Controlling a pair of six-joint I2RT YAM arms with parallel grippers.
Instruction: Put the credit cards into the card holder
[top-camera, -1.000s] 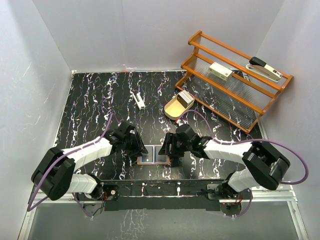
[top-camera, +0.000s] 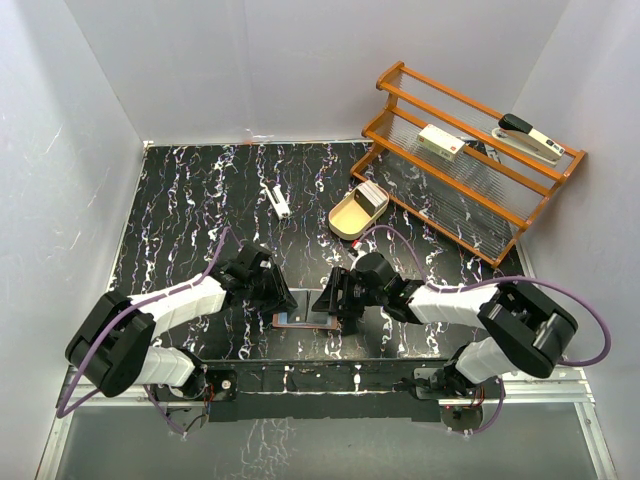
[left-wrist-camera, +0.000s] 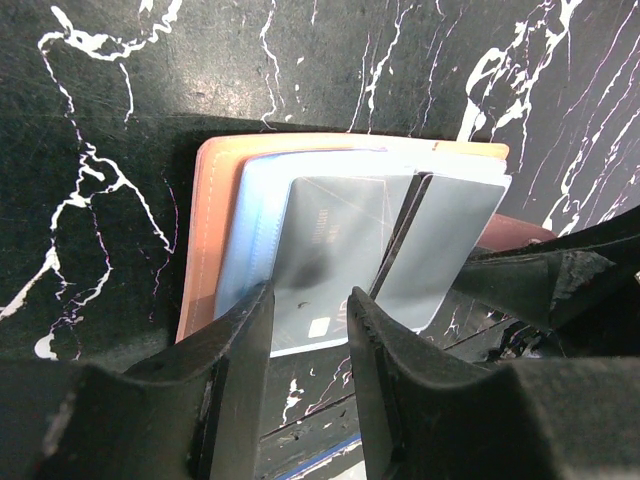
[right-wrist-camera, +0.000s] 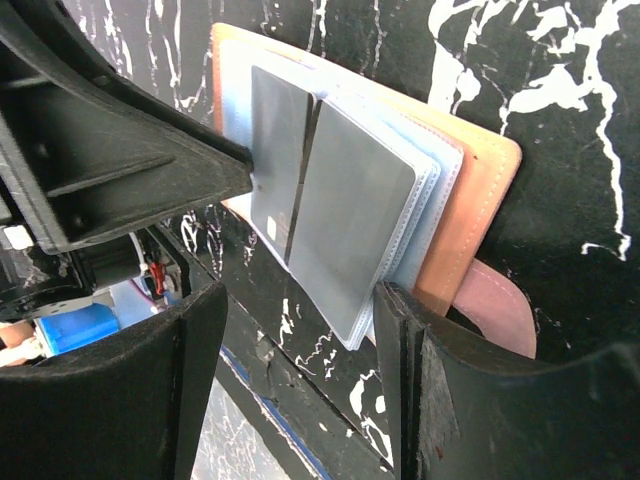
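Note:
The card holder (top-camera: 308, 318) lies spread open at the front middle of the table. It has an orange-pink cover (left-wrist-camera: 205, 215) and grey clear-faced pockets (right-wrist-camera: 355, 205) on both halves, parted by a dark central slit. Over its left half, my left gripper stands part open, nothing seen held. My right gripper is open at the right half, one finger (right-wrist-camera: 390, 305) close against the raised page edge; whether they touch, I cannot tell. No loose credit card shows clearly in either gripper.
Behind the holder stand a beige tray (top-camera: 347, 222) with a small box (top-camera: 371, 197) in it and a white object (top-camera: 278, 204). A wooden rack (top-camera: 480, 170) fills the back right. The table's left back is clear.
My right arm has shifted slightly at the holder's right side. The left arm is almost where it was, and the holder has stayed in about the same place.

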